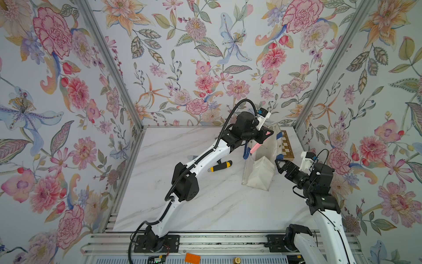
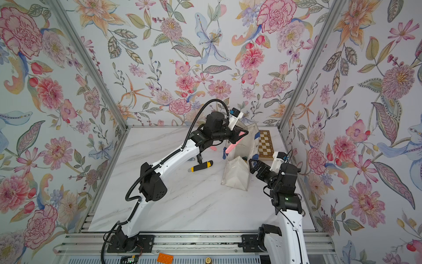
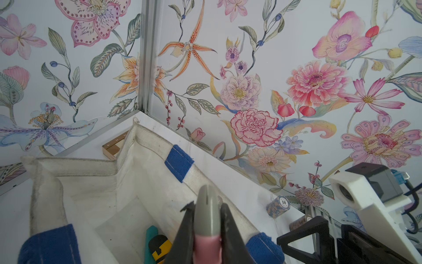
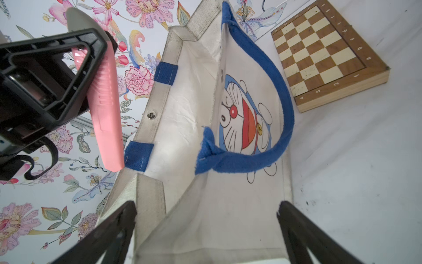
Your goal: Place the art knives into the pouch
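Note:
My left gripper (image 1: 263, 137) is shut on a pink art knife (image 4: 105, 123) with a grey end, held tilted over the open white cloth pouch (image 1: 259, 173), which has blue tabs and a cartoon print. In the left wrist view the knife (image 3: 207, 244) rises between the fingers; teal and yellow-black items lie inside the pouch (image 3: 101, 189). My right gripper (image 2: 255, 167) stands open at the pouch's right side, its fingertips at the bottom of the right wrist view.
A wooden chessboard (image 4: 318, 52) lies behind the pouch at the right. A yellow-black knife (image 1: 221, 165) lies left of the pouch. The table's left part (image 1: 153, 154) is clear.

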